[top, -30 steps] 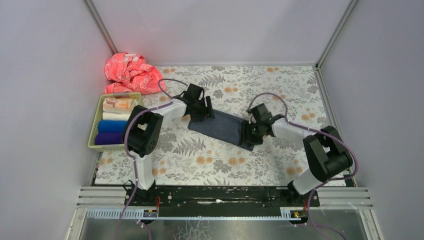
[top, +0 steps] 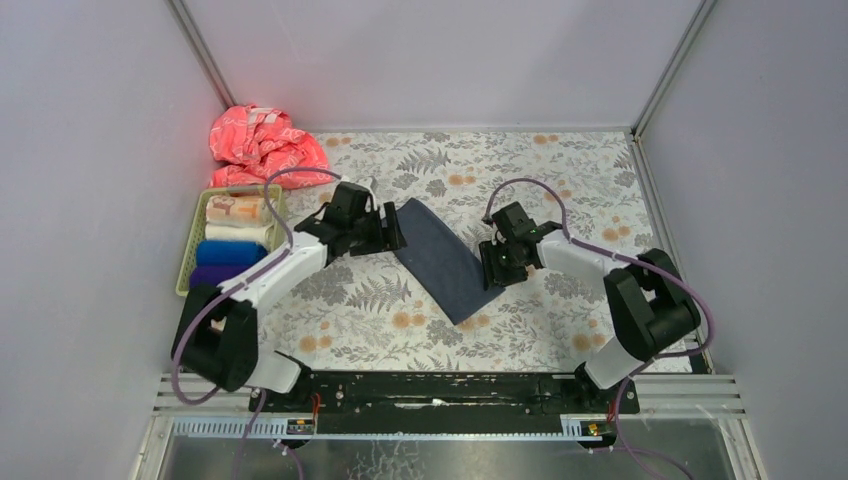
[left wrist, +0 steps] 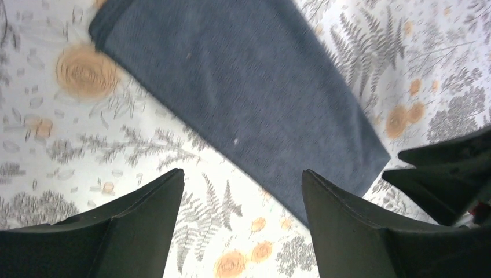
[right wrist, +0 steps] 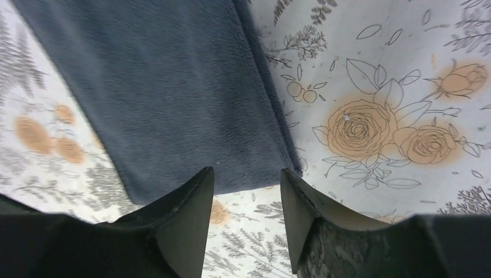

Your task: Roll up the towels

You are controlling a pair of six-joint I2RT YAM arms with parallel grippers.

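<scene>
A dark grey-blue towel (top: 440, 265) lies flat as a long folded strip, slanting from upper left to lower right on the table. In the top view my left gripper (top: 396, 226) hovers by its upper left end. Its fingers (left wrist: 151, 214) stand apart over the floral cloth beside the towel's long edge, with nothing between them. At the other end my right gripper is open above the towel's short edge, close to its corner, also empty. A dark finger of the right gripper shows at the right edge of the left wrist view.
A yellow-green basket (top: 187, 265) at the left holds several rolled towels, among them a blue roll (top: 229, 253). Behind it a crumpled coral cloth (top: 262, 145) is heaped. Patterned table (top: 560, 165) lies bare at back right and front.
The towel's right part has swung toward the front, making the strip more slanted. My left gripper came forward and left.
</scene>
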